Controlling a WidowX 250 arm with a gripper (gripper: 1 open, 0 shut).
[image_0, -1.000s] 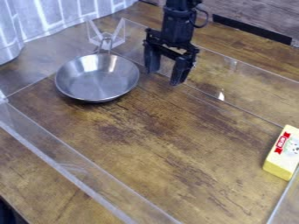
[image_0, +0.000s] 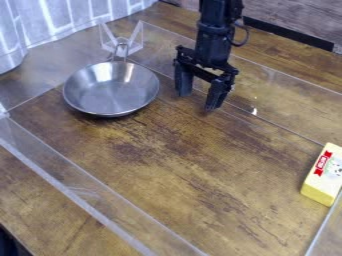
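The black robot gripper (image_0: 201, 82) hangs down at the top centre of the wooden table, open, with its two fingers low over the surface. Left of it lies a steel pan (image_0: 110, 86) with its handle pointing to the back. Whether the fingers touch the table is hard to tell.
A yellow box (image_0: 322, 175) with a red label sits at the right edge. A clear angular object (image_0: 120, 35) stands behind the pan, and a grey-and-white patterned curtain hangs at the top left. The middle and front of the table are clear.
The gripper has moved slightly toward the front and right, away from the pan's handle. The pan and the box have not moved.
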